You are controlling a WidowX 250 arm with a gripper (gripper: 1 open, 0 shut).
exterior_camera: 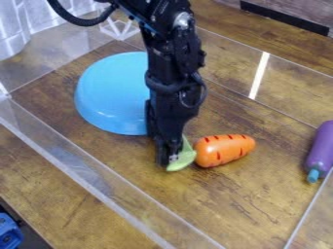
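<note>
The black gripper (169,136) hangs from the top of the view over the middle of the wooden surface. Its tip is down at the pale green leafy top (178,160) of an orange toy carrot (225,150), right beside the carrot's left end. Whether the fingers are open or shut cannot be told.
A blue round object (107,92), perhaps a bowl or plate, sits behind and left of the gripper. A purple toy (320,151) lies at the right edge. A blue item (7,231) is outside the clear wall at lower left. The front right of the surface is clear.
</note>
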